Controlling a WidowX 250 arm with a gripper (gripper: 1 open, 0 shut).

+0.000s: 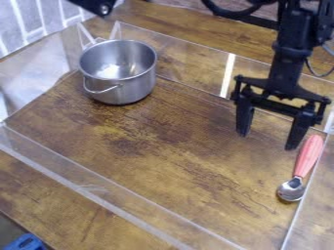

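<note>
My black gripper (pixel 271 115) hangs over the wooden table at the right, its fingers open and spread apart with nothing seen between them. A steel pot (pixel 120 86) with side handles stands at the upper left. A ladle or spoon with a pink-red handle (pixel 308 156) and metal head (pixel 290 190) lies at the right, just below and right of the gripper.
The wooden table (pixel 144 166) is clear through the middle and front. Translucent strips run along its left, front and right. A blue object (pixel 19 240) shows at the bottom left corner, and a dark object at the top left.
</note>
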